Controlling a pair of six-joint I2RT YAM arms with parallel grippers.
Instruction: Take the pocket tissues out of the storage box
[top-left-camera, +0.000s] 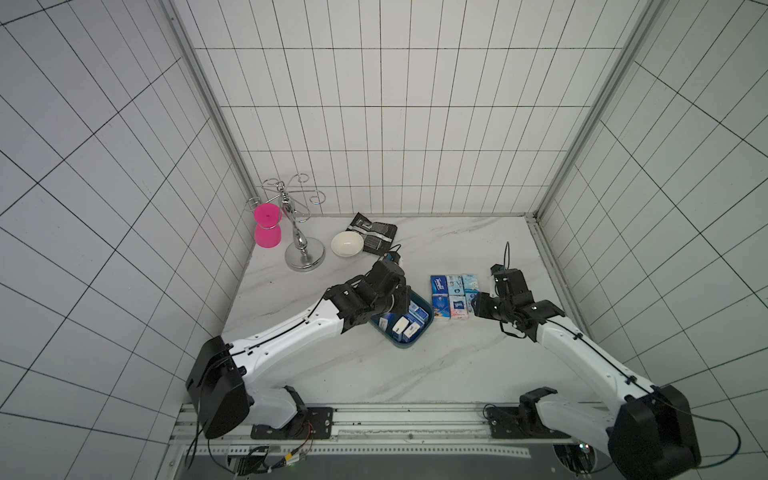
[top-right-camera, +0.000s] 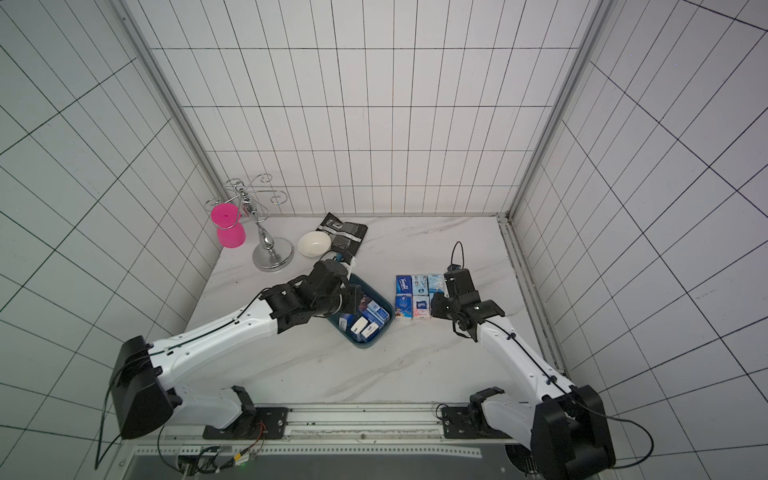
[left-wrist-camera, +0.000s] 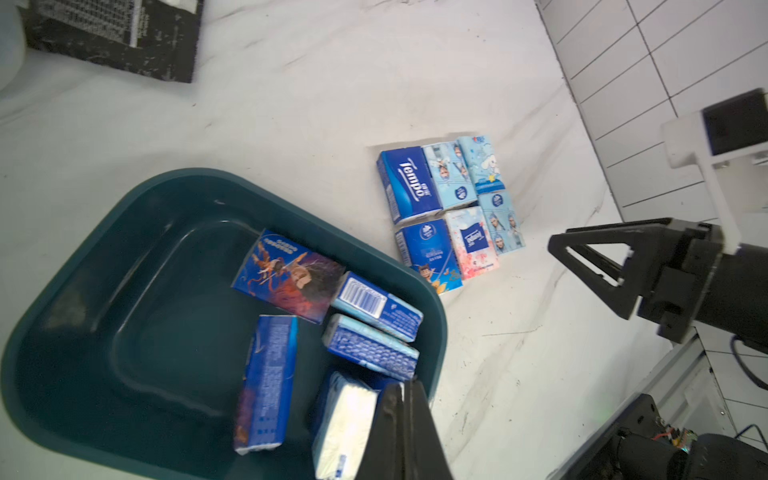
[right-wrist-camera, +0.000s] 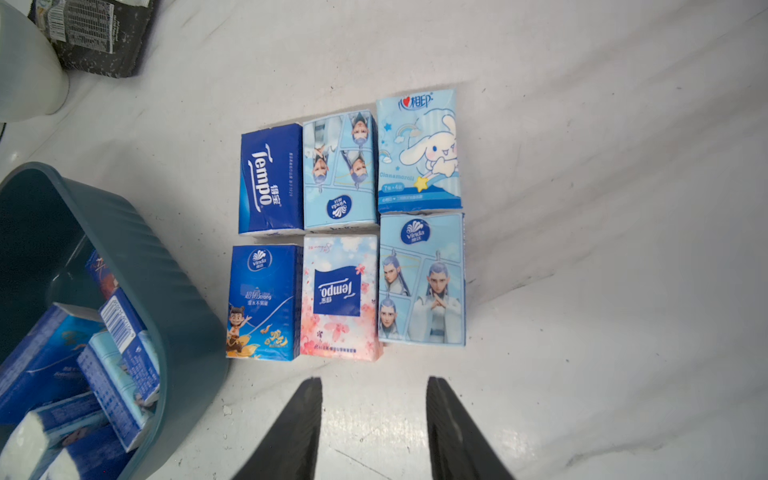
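Note:
Several tissue packs lie in the dark teal storage box (left-wrist-camera: 120, 240), among them an upright blue pack (left-wrist-camera: 268, 384) and a white-sided pack (left-wrist-camera: 345, 428). My left gripper is over the box's right part, its fingers together with nothing visible between them. On the table right of the box, packs stand in two neat rows, including a dark blue Tempo pack (right-wrist-camera: 270, 180), a pink floral pack (right-wrist-camera: 340, 296) and a light blue Vinda pack (right-wrist-camera: 421, 278). Just in front of these rows my right gripper has its fingers apart and empty.
A white bowl (top-left-camera: 347, 244) and a black pouch (top-left-camera: 373, 233) lie behind the box. The silver stand (top-left-camera: 304, 253) with a pink cup (top-left-camera: 268, 225) is at the back left. Bare tabletop (right-wrist-camera: 600, 264) extends right of the rows.

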